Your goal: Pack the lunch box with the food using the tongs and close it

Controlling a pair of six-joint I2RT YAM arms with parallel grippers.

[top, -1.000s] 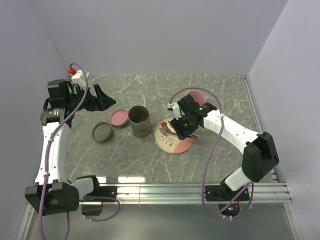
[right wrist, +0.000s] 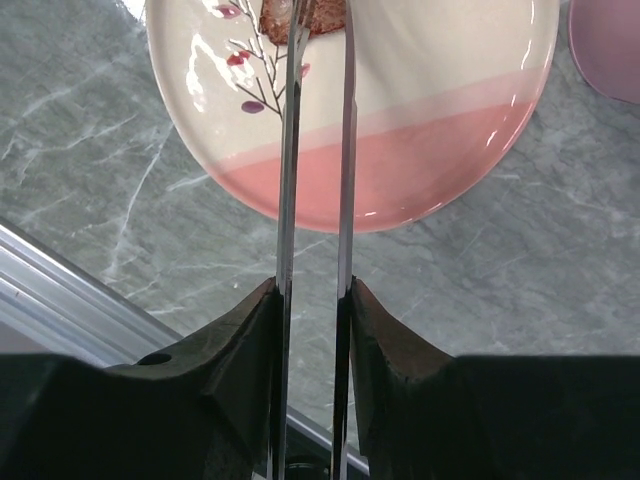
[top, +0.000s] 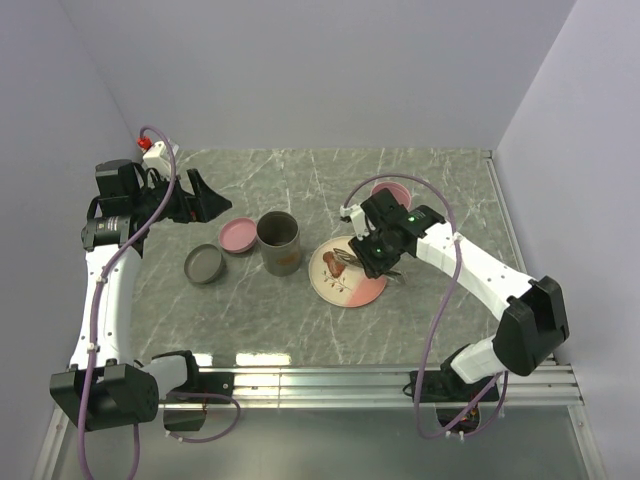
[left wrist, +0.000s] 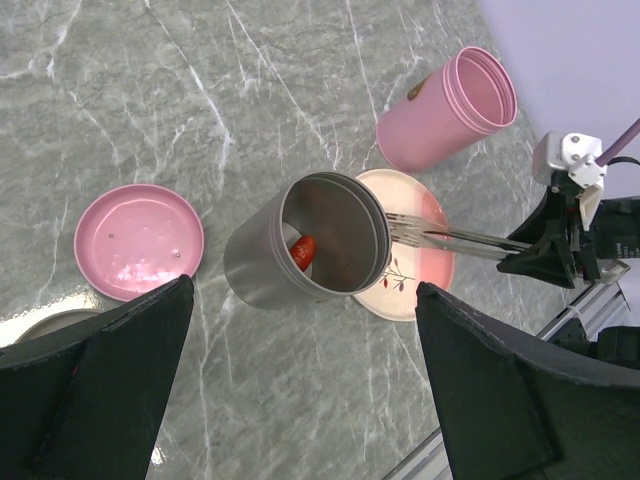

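Note:
My right gripper is shut on metal tongs, whose tips reach onto a browned piece of food on the cream-and-pink plate. Whether the tips grip it cannot be told. My left gripper hangs open at the left, above the table. Its wrist view shows a red sausage-like piece inside the grey container.
A pink small plate and a dark dish lie left of the grey container. A pink cup stands behind the large plate. The front and back of the table are mostly clear.
The right arm and its tongs have shifted slightly to the right over the plate. The left arm has not moved.

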